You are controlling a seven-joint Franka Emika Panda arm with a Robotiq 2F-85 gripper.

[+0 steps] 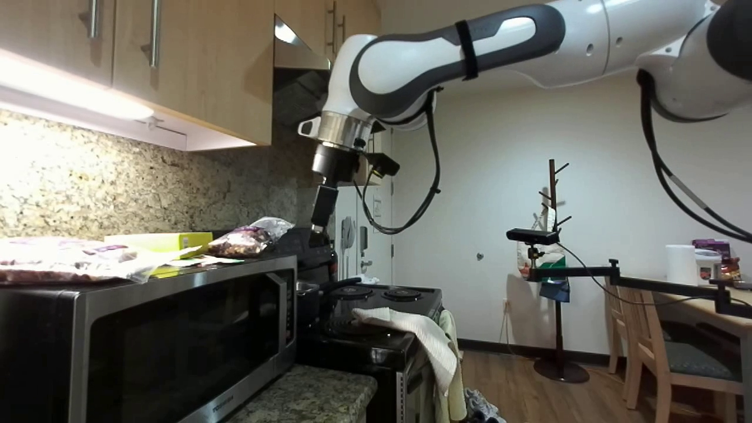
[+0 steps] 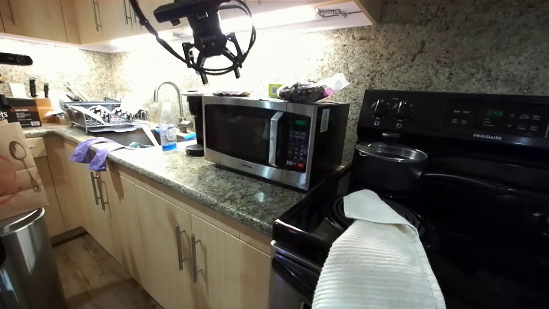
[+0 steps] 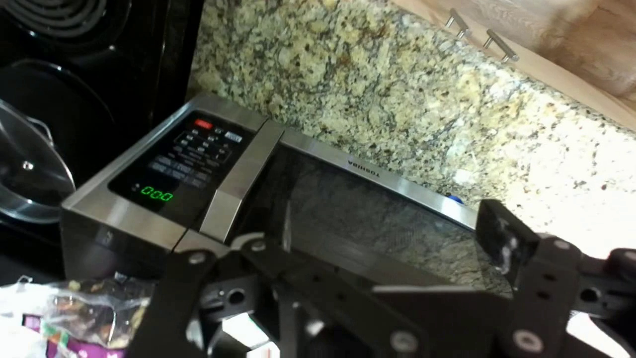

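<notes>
My gripper [image 2: 221,77] stands open in the air, its two fingers spread wide with nothing between them. In the second exterior view it appears above the closed silver and black microwave [image 2: 242,136]. The wrist view looks down on the microwave's front, with the door handle [image 3: 243,179] and the lit green display [image 3: 156,193] to the left of the fingers. A bag of snacks [image 1: 243,239], a yellow-green box [image 1: 165,242] and a flat package [image 1: 63,257] lie on top of the microwave. No contact between the gripper and these things shows.
Right of the microwave, a lidded pot [image 2: 391,162] sits on the stove, its long handle pointing right. A pale towel [image 2: 378,257] drapes over the stove front. Wall cabinets [image 1: 190,63] hang above. The counter [image 2: 231,188] before the microwave is clear.
</notes>
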